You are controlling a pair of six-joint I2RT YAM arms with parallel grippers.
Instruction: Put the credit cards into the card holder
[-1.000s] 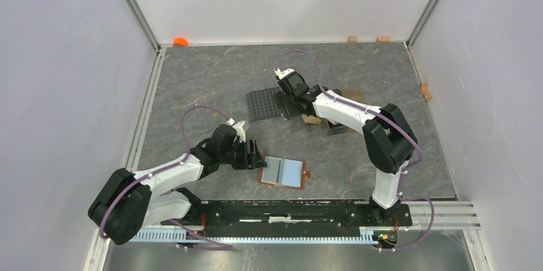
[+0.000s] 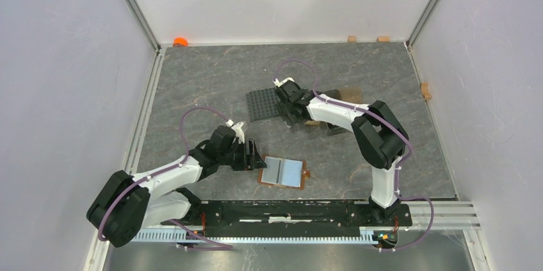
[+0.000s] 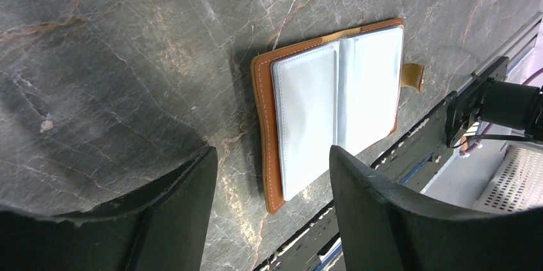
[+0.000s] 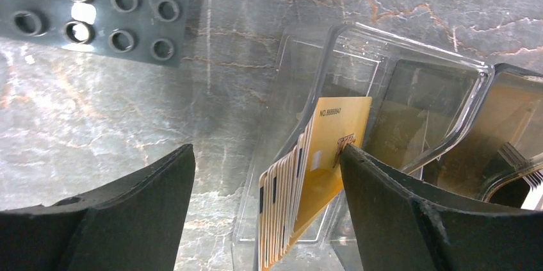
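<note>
A stack of gold cards leans inside a clear plastic box in the right wrist view. My right gripper is open above that box, its right finger overlapping the cards in view; contact I cannot tell. From above, the right gripper hides most of the box and its cards. The card holder, brown leather with clear sleeves, lies spread open on the table near the front edge. Beside its left end my left gripper stands open with nothing between its fingers.
A dark studded plate lies just left of the right gripper. Further dark clear-walled compartments adjoin the box on its right. The table's left and back areas are free.
The right arm has shifted slightly toward the front of the table, its gripper a little lower in the top view. The left arm and the card holder have stayed put.
</note>
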